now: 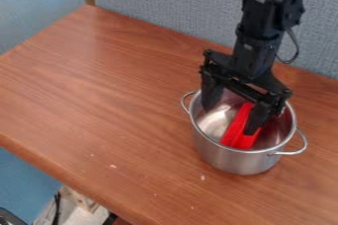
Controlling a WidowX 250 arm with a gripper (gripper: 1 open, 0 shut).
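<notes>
My black gripper reaches down into a steel pot with two side handles on the right half of the wooden table. Its fingers are spread apart, one near the left rim and one toward the right inside. A red object lies in the pot between them; I cannot tell whether the fingers touch it.
The bare wooden table is clear across the left and middle. Grey padded panels stand behind it. At the lower left, beyond the table's edge, are a cable and some pale parts.
</notes>
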